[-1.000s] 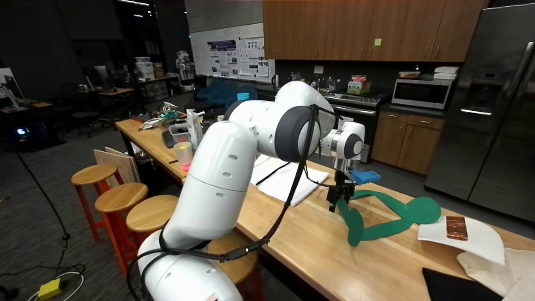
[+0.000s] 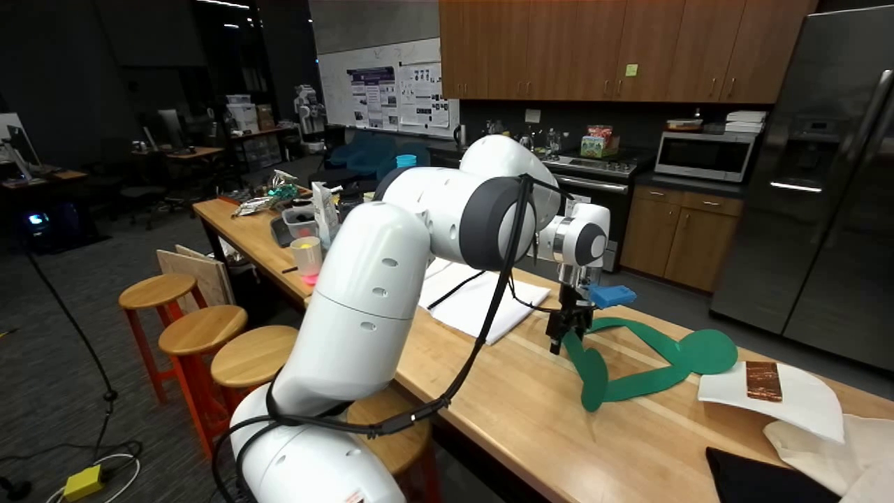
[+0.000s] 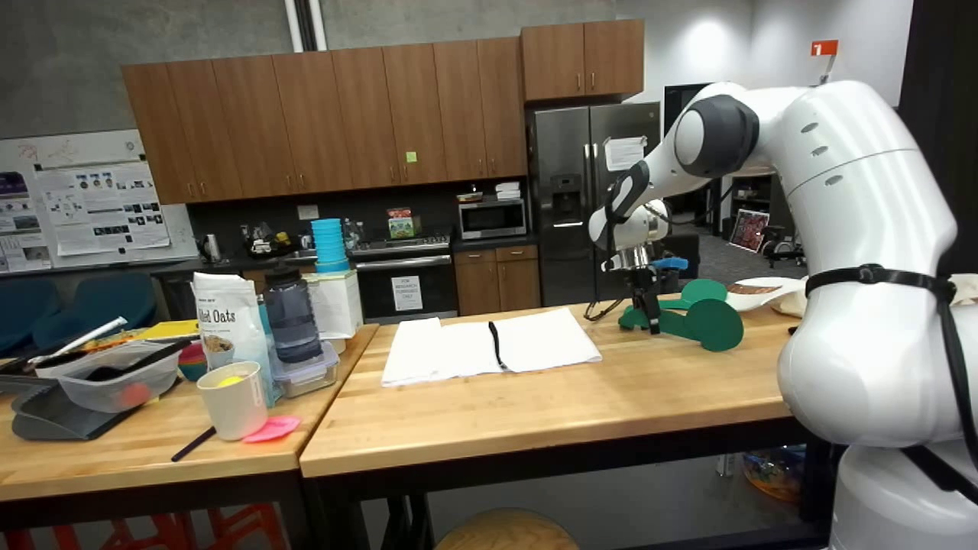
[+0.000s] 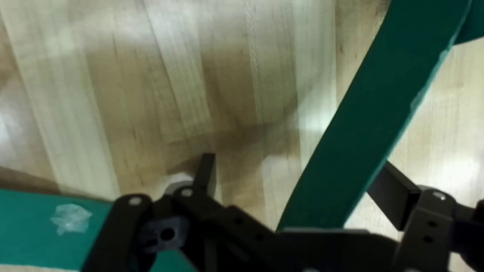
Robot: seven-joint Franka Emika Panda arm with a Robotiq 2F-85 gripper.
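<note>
On the wooden table lies a flat green cut-out (image 2: 645,383) made of strips with round discs, forming a loop. My gripper (image 2: 570,340) points down at the corner of the loop nearest the white sheets. In the wrist view the gripper is open, and one green strip (image 4: 363,118) runs between its spread fingers, closer to the right one. A second strip (image 4: 41,222) with a bit of clear tape passes beneath the left finger (image 4: 206,174). Where the two strips meet is hidden by the gripper body.
White sheets (image 3: 431,353) with a black strap (image 3: 496,347) lie beside the arm. A curved white piece with a copper patch (image 2: 763,382), beige cloth (image 2: 863,453) and black cloth (image 2: 763,478) are at the table's other end. Bare tabletop (image 2: 503,411) stretches in front.
</note>
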